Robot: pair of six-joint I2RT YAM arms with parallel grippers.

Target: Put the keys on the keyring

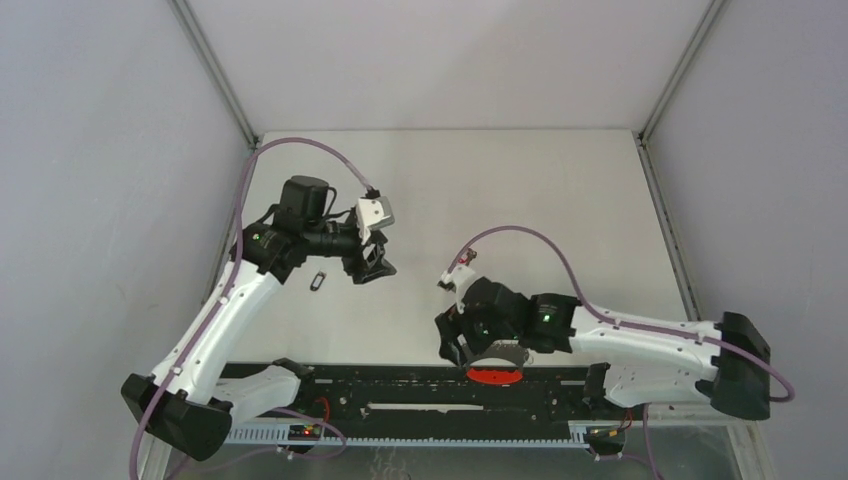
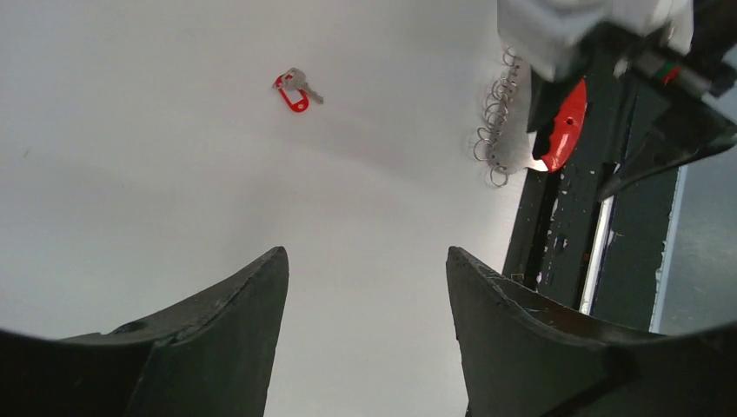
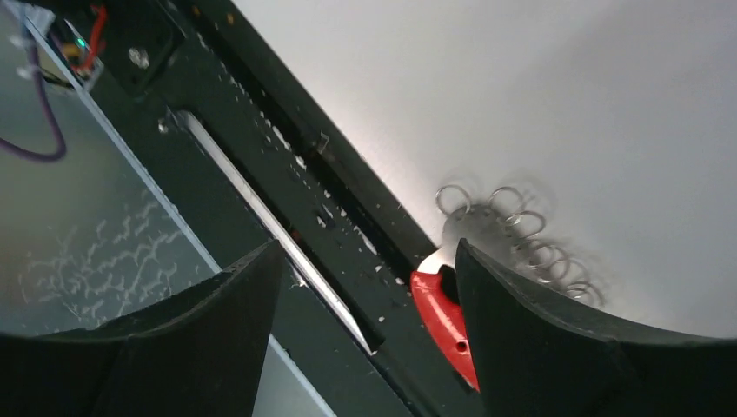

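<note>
A grey holder [image 2: 513, 113] with several wire rings and a red handle [image 2: 565, 126] lies at the table's front edge, its handle out over the dark ledge. On the mid-table rests a silver key [image 2: 296, 80] with a red tag [image 2: 299, 104], clear of both grippers. My left gripper stands open over bare table, nothing between its fingers. Over the front edge, my right gripper is open too; one of its fingers [image 3: 513, 304] covers part of the red handle [image 3: 443, 317] in the right wrist view.
A small black tag [image 1: 317, 281] lies by itself on the left of the white table. In front of the table runs a dark ledge with a white rod [image 3: 269, 221]. The back of the table is free.
</note>
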